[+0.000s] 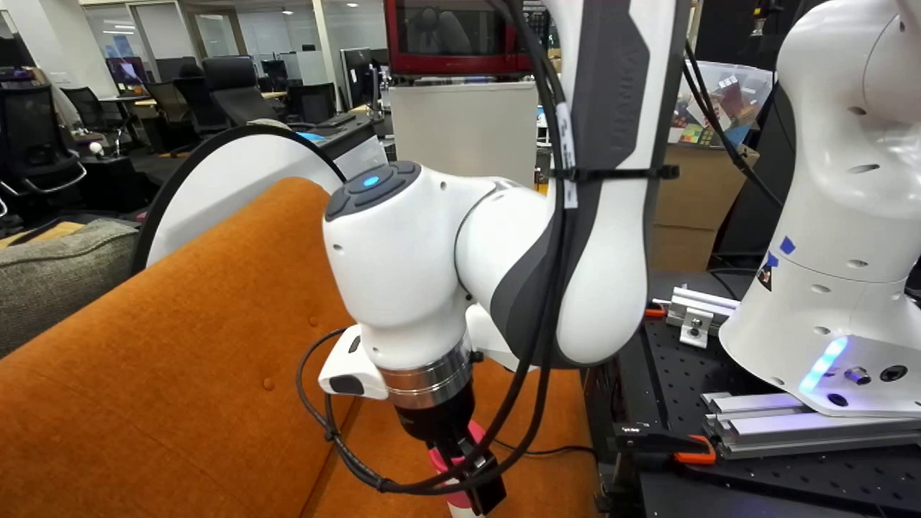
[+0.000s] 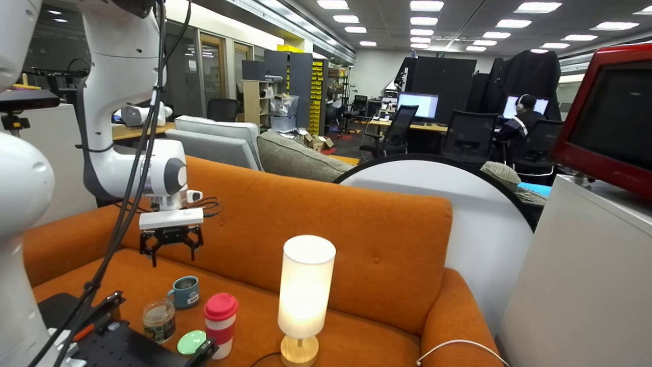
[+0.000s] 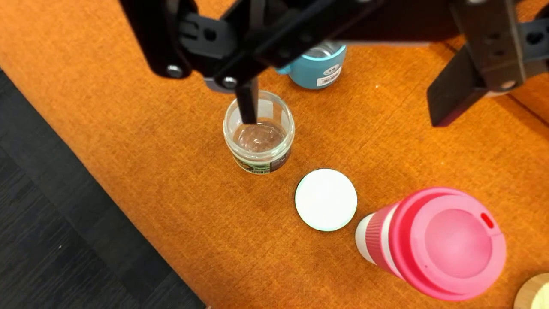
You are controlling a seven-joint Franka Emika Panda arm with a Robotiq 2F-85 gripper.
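My gripper (image 2: 173,259) is open, its two fingers spread wide with nothing between them. It hangs above the couch seat, behind and above the blue mug (image 2: 185,291). From the wrist, one fingertip (image 3: 249,107) overlaps the view of the open glass jar (image 3: 260,131), whose mouth is uncovered. The mug shows partly behind the gripper's linkage. A pale green lid (image 3: 326,200) lies flat beside the jar. To its right stands a tumbler (image 3: 446,244) with a pink lid and a red-and-white body. In exterior view 1 the arm's cables hide much of the gripper.
A lit lamp (image 2: 306,287) stands on the couch to the tumbler's right, its cord on the seat. The orange backrest (image 2: 367,232) rises behind everything. A black mounting table (image 2: 131,345) borders the seat's front. Bare seat lies left of the jar in the wrist view.
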